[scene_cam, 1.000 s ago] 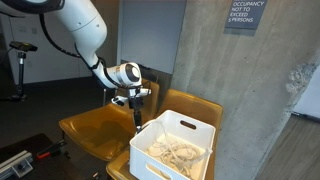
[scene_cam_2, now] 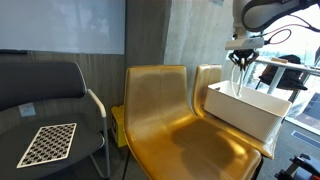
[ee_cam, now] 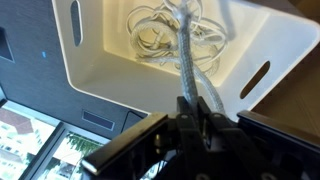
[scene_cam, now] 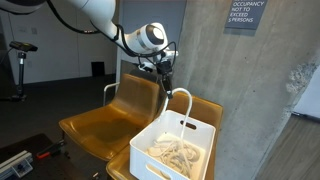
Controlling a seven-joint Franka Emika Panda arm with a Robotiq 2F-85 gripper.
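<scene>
A white box [scene_cam: 148, 166] holds a loose coil of pale rope [scene_cam: 178, 154]. Above its back side, my gripper [scene_cam: 168, 91] is shut on one end of this rope. From the fingertips the strand arches up and over, then drops to the coil inside. In the wrist view the rope [ee_cam: 186, 60] runs from between the dark fingers toward the box's interior. Exterior view 2 shows the gripper [scene_cam_2: 240, 64] over the box [scene_cam_2: 250, 116], with the strand hanging below it; most of the coil is hidden there by the box wall.
The box rests on an orange-brown chair seat [scene_cam: 118, 163]. Further such chairs [scene_cam_2: 160, 110] stand alongside. A concrete wall [scene_cam: 245, 75] rises behind, and a dark chair [scene_cam_2: 50, 120] stands apart at the left of exterior view 2.
My gripper has risen and moved right, from beside the box's left edge to above it. The held rope end went along, and a strand now loops up out of the box.
</scene>
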